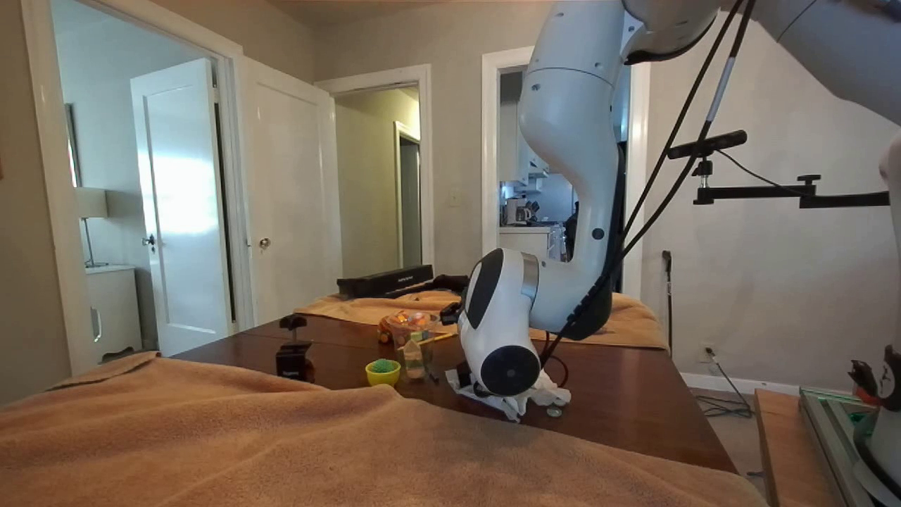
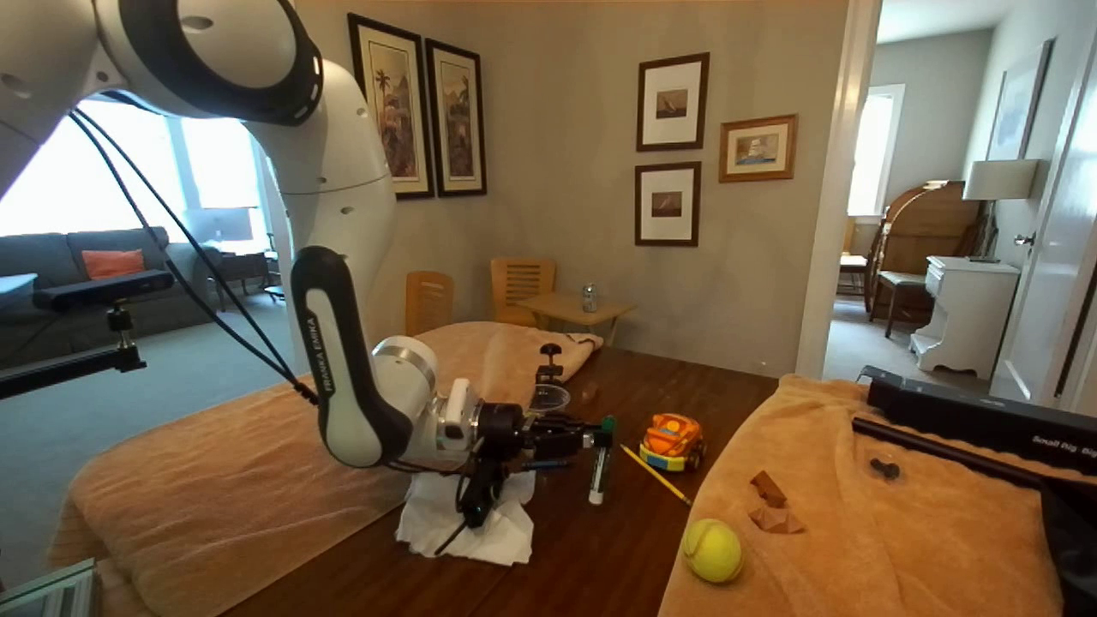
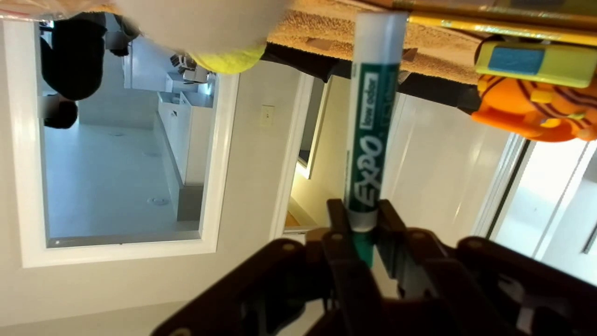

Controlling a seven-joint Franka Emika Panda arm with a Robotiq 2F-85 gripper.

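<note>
My gripper is shut on a green and white Expo marker [image 3: 369, 117], near its green-capped end. In exterior view 2 the marker [image 2: 598, 475] points downward from the gripper [image 2: 604, 437], over the brown table [image 2: 576, 560]. Whether its lower white end touches the tabletop, I cannot tell. The arm's wrist hides the marker in exterior view 1. Below the wrist lies a crumpled white cloth [image 2: 483, 535].
An orange toy vehicle [image 2: 674, 440] and a yellow pencil [image 2: 655, 475] lie just past the marker. A tennis ball [image 2: 712, 551] rests on the orange towel [image 2: 843, 560]. A yellow cup [image 1: 382, 373] and small bottle [image 1: 414, 360] stand beside the arm.
</note>
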